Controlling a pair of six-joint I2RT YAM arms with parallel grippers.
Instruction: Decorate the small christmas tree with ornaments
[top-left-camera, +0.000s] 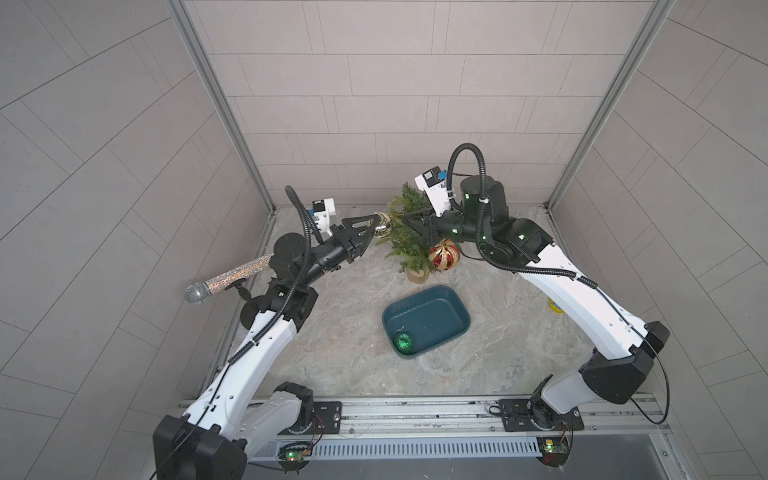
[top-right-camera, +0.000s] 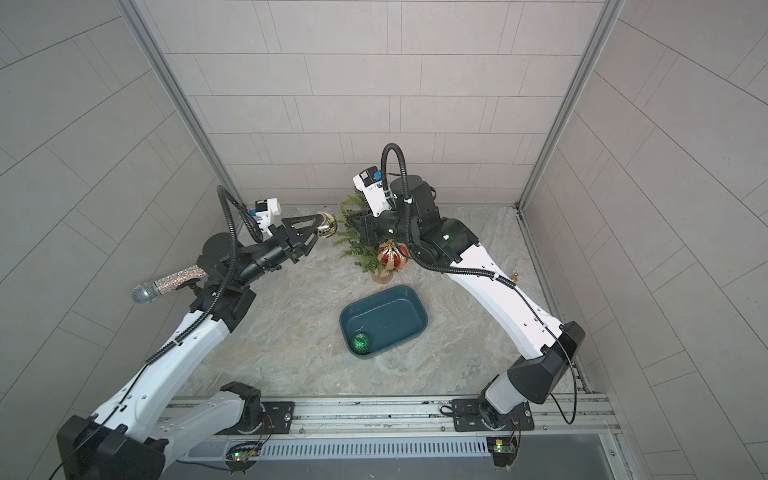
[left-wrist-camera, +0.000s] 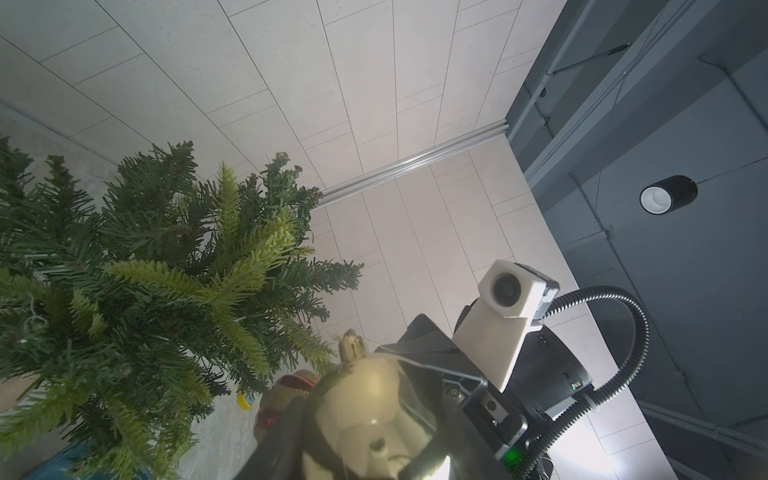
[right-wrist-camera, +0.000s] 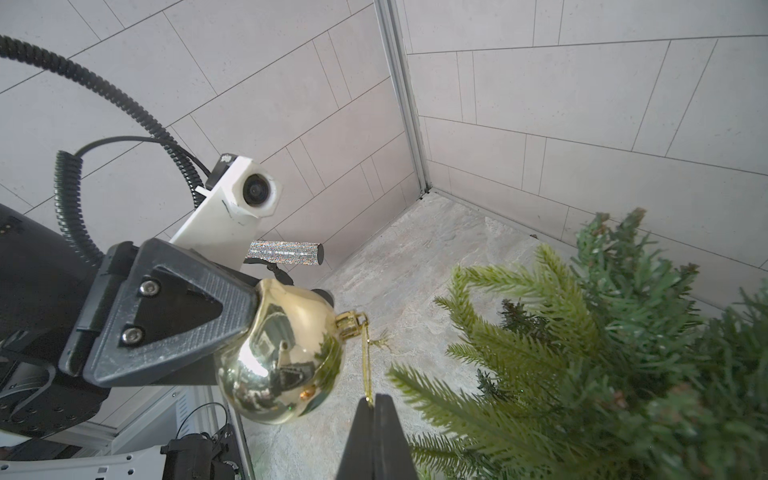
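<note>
A shiny gold ball ornament (right-wrist-camera: 280, 360) is clamped in my left gripper (top-left-camera: 376, 221), its cap pointing toward the right arm. From the cap, a thin gold loop (right-wrist-camera: 366, 364) stretches to the tips of my right gripper, which is shut with the loop's end apparently pinched there. Both grippers are at the left side of the small green tree (top-left-camera: 410, 254), near its upper branches. In the left wrist view the tree (left-wrist-camera: 160, 304) fills the left. A red and gold striped ornament (top-left-camera: 444, 254) hangs low on the tree's right side, partly behind the right arm.
A teal tray (top-left-camera: 454, 304) stands in front of the tree, with a green glitter ball (top-left-camera: 404, 343) in its near-left corner. At far left is a sparkly microphone (top-left-camera: 232, 277). A small yellow item (top-left-camera: 555, 306) lies at the right beneath the right arm. Front-left table is clear.
</note>
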